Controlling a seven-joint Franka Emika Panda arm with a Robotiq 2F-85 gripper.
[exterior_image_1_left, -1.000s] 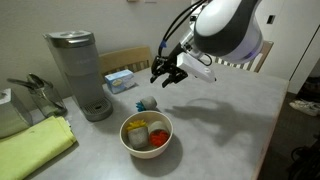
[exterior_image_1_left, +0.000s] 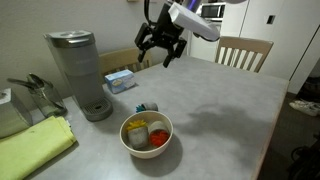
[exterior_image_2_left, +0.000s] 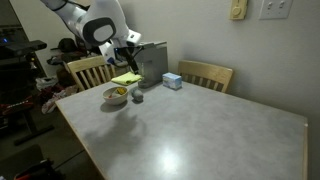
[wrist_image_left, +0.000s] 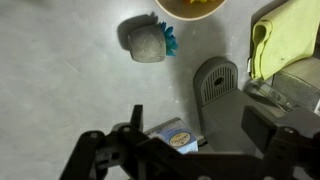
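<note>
High over the table, my gripper (exterior_image_1_left: 154, 54) hangs open with nothing held between its fingers. A small grey block-like object (wrist_image_left: 147, 44) lies on the tabletop with a blue bristly piece (wrist_image_left: 170, 40) at its side. Beside it stands a white bowl (exterior_image_1_left: 150, 153) holding yellow, grey, white and red items; only the bowl's edge shows in the wrist view. The grey object (exterior_image_2_left: 138, 95) is below my gripper, apart from it.
A tall grey machine (exterior_image_1_left: 82, 75) stands at the table's back, with a blue-and-white box (exterior_image_1_left: 120, 81) next to it. A yellow cloth (exterior_image_1_left: 37, 147) lies at the near left. Chairs (exterior_image_2_left: 206, 77) line the edge. The table's wide remainder (exterior_image_2_left: 210, 125) is clear.
My gripper has risen and drawn back from above the grey object, away from the bowl. The bowl has not moved.
</note>
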